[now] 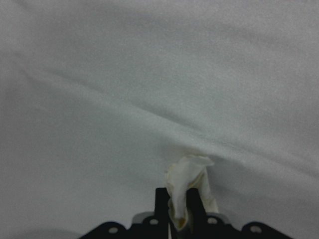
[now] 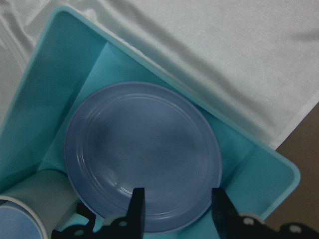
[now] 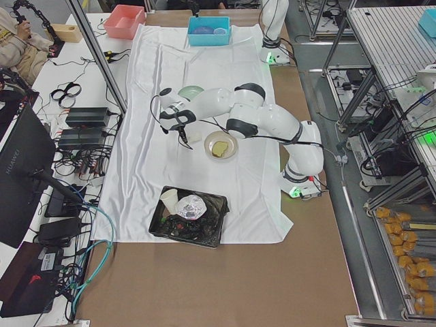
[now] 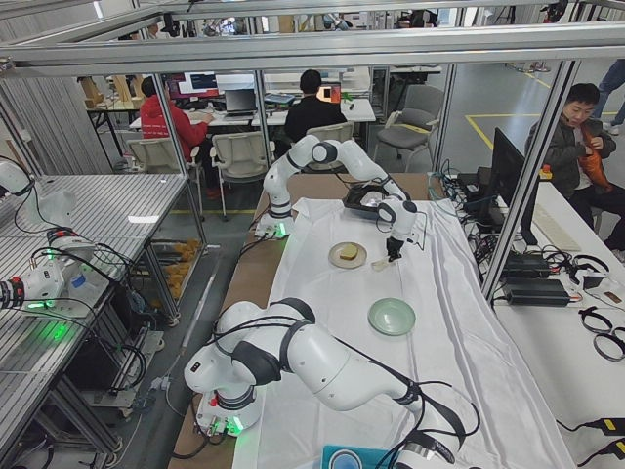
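Observation:
My left gripper is shut on a crumpled whitish piece, like tissue (image 1: pixel 187 174), low over the white cloth beside a beige plate (image 4: pixel 347 262) holding a yellow-green item (image 3: pixel 219 149). A green plate (image 4: pixel 392 318) lies nearby. My right gripper stands open above a blue bin (image 2: pixel 264 174), where a blue plate (image 2: pixel 142 139) lies flat beside a cup (image 2: pixel 35 209).
A black tray (image 3: pixel 174 229) with a white cup (image 3: pixel 169 199) and foil-like item (image 3: pixel 191 207) sits at the cloth's other end. A pink bin (image 3: pixel 122 27) is on the side table. Much cloth is clear.

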